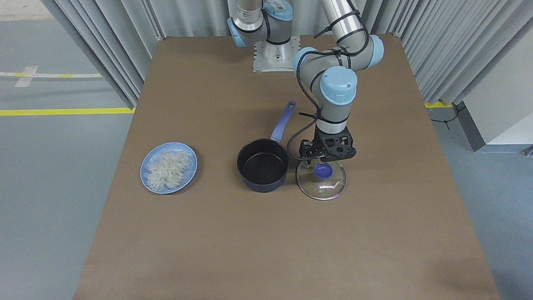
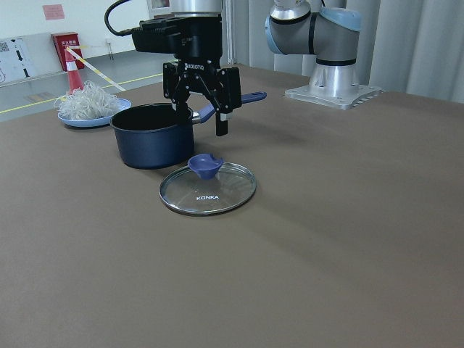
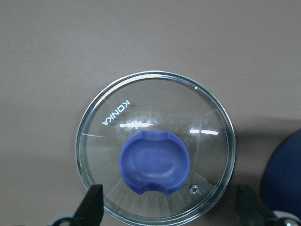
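A glass lid [image 1: 320, 187] [image 2: 210, 196] [image 3: 155, 108] with a blue knob [image 3: 154, 162] lies on the table, just right of a dark saucepan [image 1: 262, 165] [image 2: 152, 145] in the front view. My gripper [image 2: 203, 116] hangs over the lid, above the knob, open with nothing between its fingers. In the wrist view its two dark fingertips stand either side below the knob. The pan's blue handle [image 1: 282, 122] points to the back.
A blue plate of white noodles [image 1: 168, 170] sits left of the pan. The arm's base [image 1: 275, 60] stands at the back edge. The table's front and right [image 1: 399, 225] are clear.
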